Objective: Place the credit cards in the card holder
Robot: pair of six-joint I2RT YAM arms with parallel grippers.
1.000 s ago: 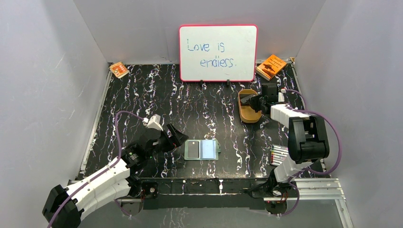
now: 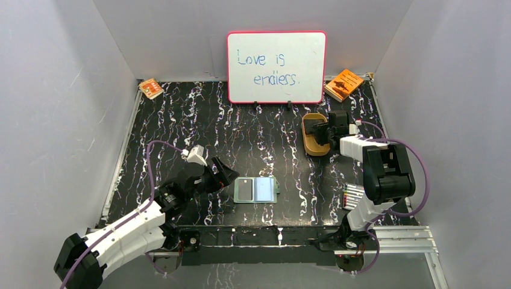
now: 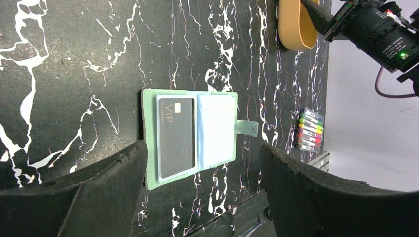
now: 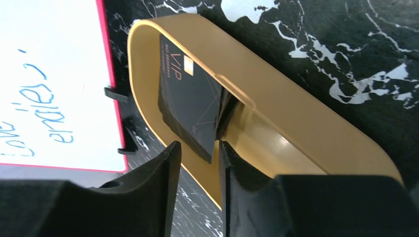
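Observation:
The green card holder lies open at front centre, a dark VIP card in its left side and a light blue sleeve on its right. My left gripper is open beside it, empty. The yellow box at right holds dark cards, the front one marked VIP, leaning at one end. My right gripper is at the box, fingers a little apart on either side of the card's bottom corner, with nothing held between them.
A whiteboard stands at the back, books at both back corners. A marker set lies at front right. The table's middle and left are clear.
My right gripper and wrist have shifted slightly toward the front and left over the box. The left arm and card holder have not moved.

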